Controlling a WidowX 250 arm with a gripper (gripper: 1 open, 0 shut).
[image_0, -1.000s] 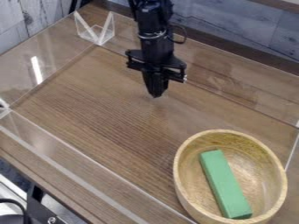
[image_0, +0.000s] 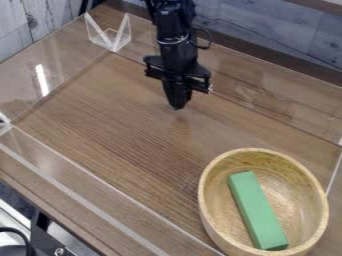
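Observation:
My black arm hangs from the top centre, its gripper (image_0: 177, 98) low over the back middle of the wooden table (image_0: 120, 140). The fingertips are small and dark, so whether they are open or shut is unclear. A green block (image_0: 257, 210) lies inside a round tan bowl (image_0: 214, 187) at the front right.
A clear, V-shaped plastic piece (image_0: 110, 30) stands at the back left, and another piece is cut off at the left edge. Grey walls border the back. Most of the table's middle and left is clear.

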